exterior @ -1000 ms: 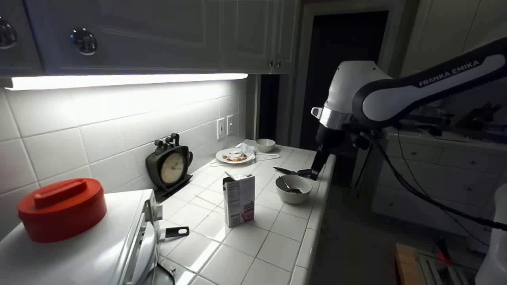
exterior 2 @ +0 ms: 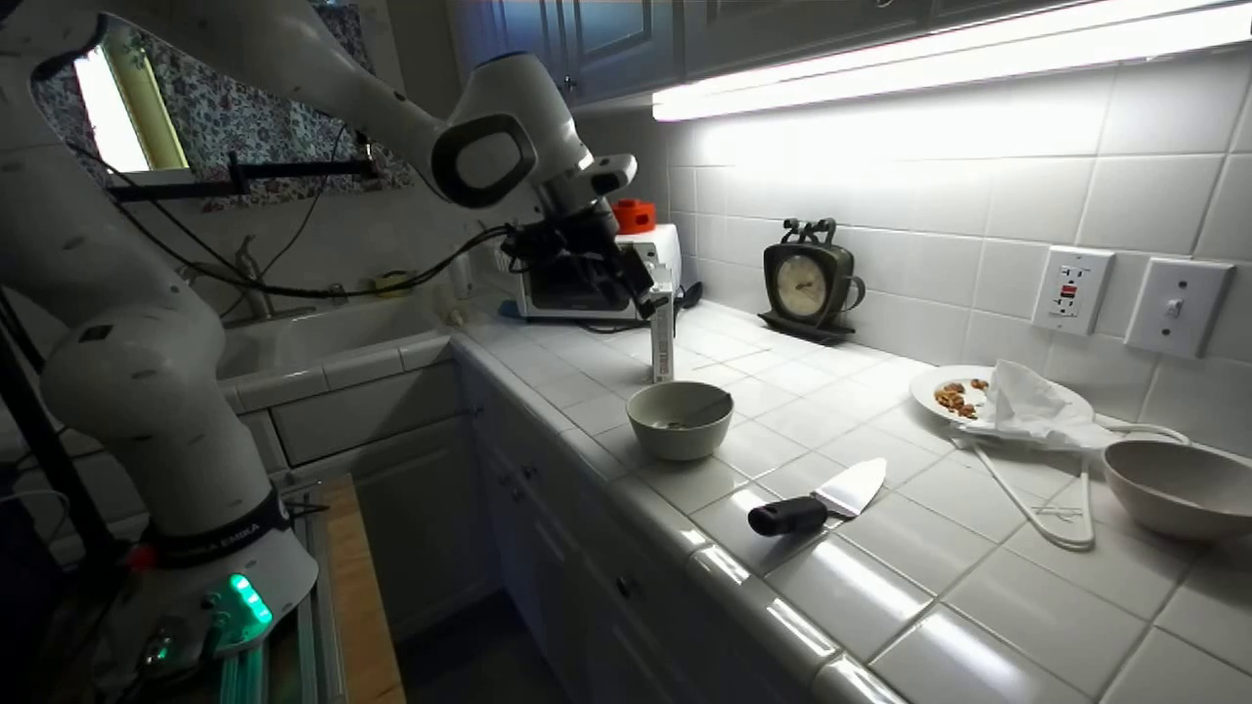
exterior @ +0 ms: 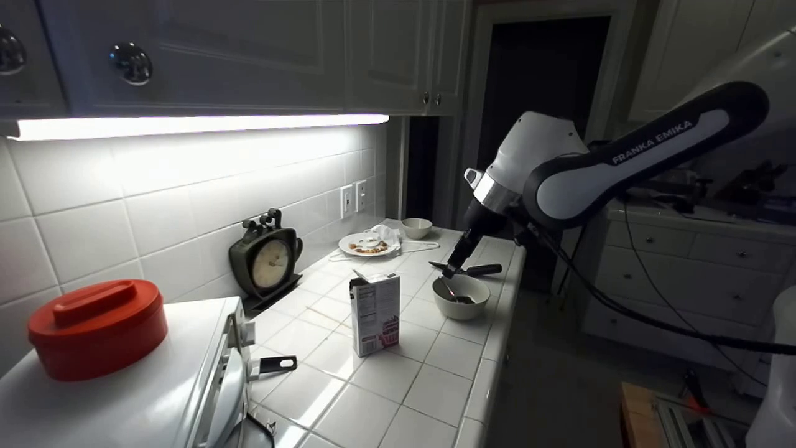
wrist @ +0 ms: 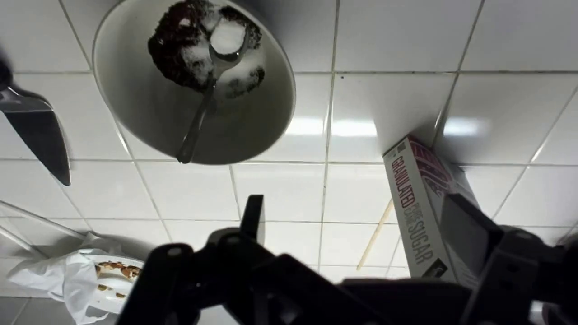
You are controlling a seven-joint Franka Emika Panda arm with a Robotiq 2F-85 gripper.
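My gripper is open, and only bare tile, a thin stick and part of the sugar box show between its fingers. In exterior view 1 its fingertips appear at the bowl's upper left rim; whether they touch it I cannot tell. The pale bowl (exterior 2: 678, 424) stands near the counter's front edge. Inside it are dark grounds with white powder and a metal spoon (wrist: 198, 122) leaning on the rim, white powder in its scoop. A granulated sugar box (exterior: 376, 313) stands upright, its top flap raised. In the wrist view my right finger partly covers that box (wrist: 414, 214).
A cake server (exterior 2: 822, 499) with a black handle lies beside the bowl. Behind are a plate (exterior 2: 927, 387) with food scraps and crumpled paper, another bowl (exterior 2: 1180, 487) and a clock (exterior 2: 807, 282). A red lidded pot (exterior: 97, 328) sits on the white toaster oven (exterior: 186, 336).
My arm has moved leftward in exterior view 1, bringing the gripper from the bowl's right side to its upper left rim. The bowl, box and server have not moved.
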